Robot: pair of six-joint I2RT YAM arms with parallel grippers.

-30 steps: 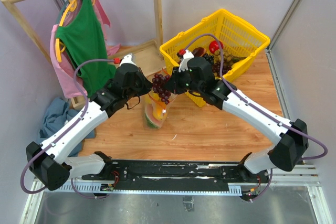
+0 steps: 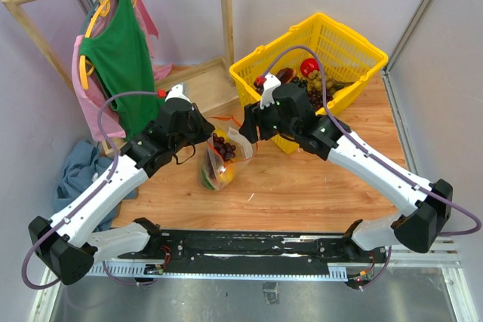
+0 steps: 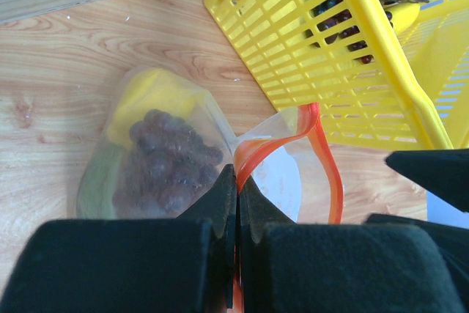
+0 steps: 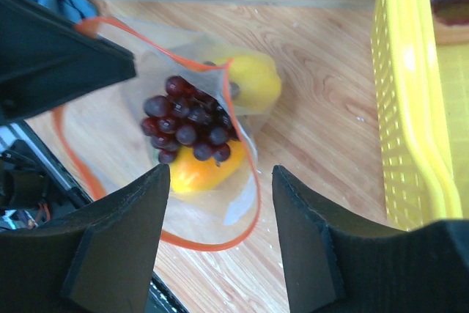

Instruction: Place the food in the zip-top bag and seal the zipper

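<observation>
A clear zip top bag [image 2: 240, 150] with an orange-red rim hangs over the table, its mouth spread. Dark red grapes [image 4: 187, 119] lie inside it with yellow food [image 4: 253, 83] and an orange piece [image 4: 198, 170]. Pinched between the fingers of my left gripper is the bag's rim; the fingers are closed on it. My right gripper stands open at the bag's right side, with nothing gripped between its fingers. Through the cloudy film in the left wrist view the grapes [image 3: 168, 163] rest low in the bag.
Behind and right of the bag stands a yellow basket [image 2: 355, 44] holding more fruit and vegetables. Clothes [image 2: 121, 58] hang from a wooden rack at the left, above a blue cloth [image 2: 83, 179]. The table's front right [image 2: 324, 201] is clear.
The grapes, held at my right gripper a second ago, now lie within the bag. That gripper dipped to the bag, opened and drew back to the right. My left gripper shifted slightly.
</observation>
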